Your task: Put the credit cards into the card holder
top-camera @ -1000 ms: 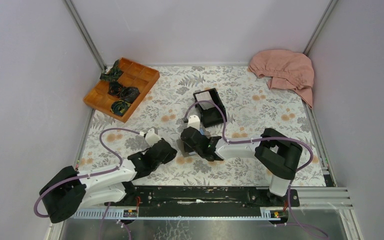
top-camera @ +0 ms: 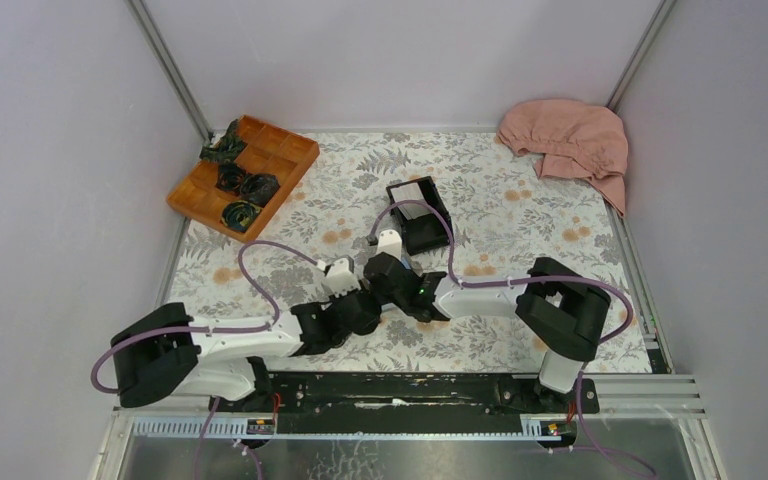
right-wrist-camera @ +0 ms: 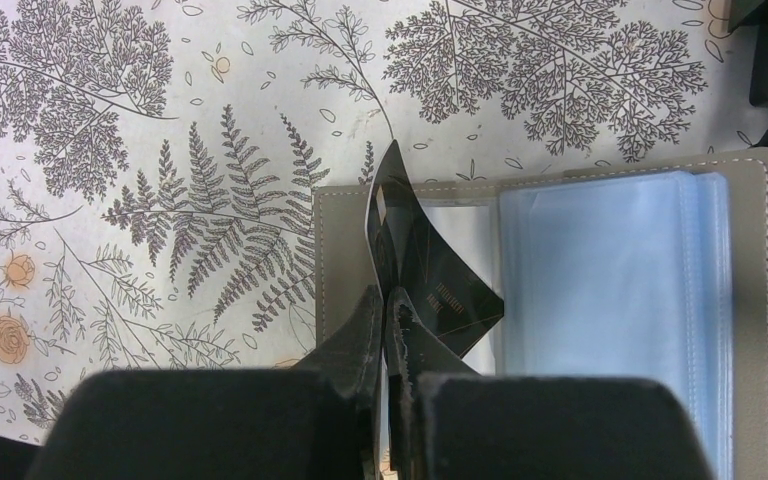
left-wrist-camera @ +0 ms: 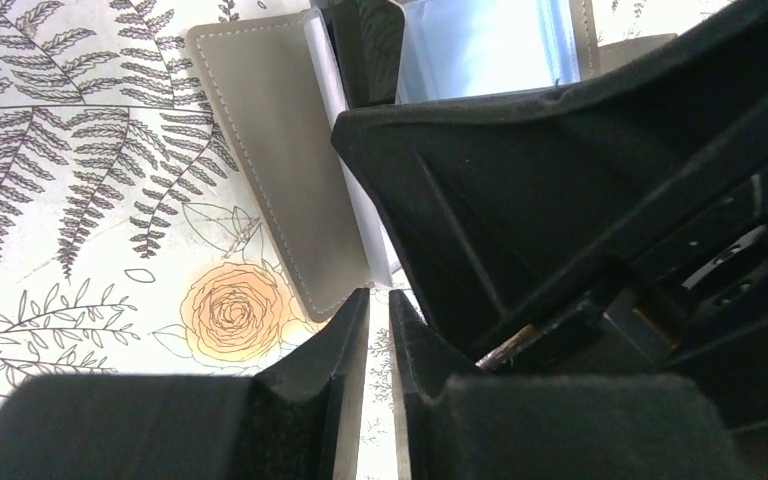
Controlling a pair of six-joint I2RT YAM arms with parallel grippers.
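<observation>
In the right wrist view, a bent black card (right-wrist-camera: 428, 265) is pinched by one edge in my right gripper, which is shut on it. The card leans over a white strip beside the blue clear sleeves (right-wrist-camera: 600, 285) of the open grey card holder (right-wrist-camera: 755, 270). Close to the holder's grey flap (left-wrist-camera: 270, 140) in the left wrist view, my left gripper stands slightly open, nothing between its fingers. The right gripper's dark body covers much of the holder there. From the top view, both arms hide most of the holder.
A black box (top-camera: 425, 235) stands just behind the grippers. At the back left lies an orange tray (top-camera: 307, 152) with dark bundles; a pink cloth (top-camera: 568, 138) lies at the back right. The patterned tabletop is free on both sides.
The left arm has moved rightward until its gripper is close beside the right one, covering the holder's visible left part. The right arm has hardly moved.
</observation>
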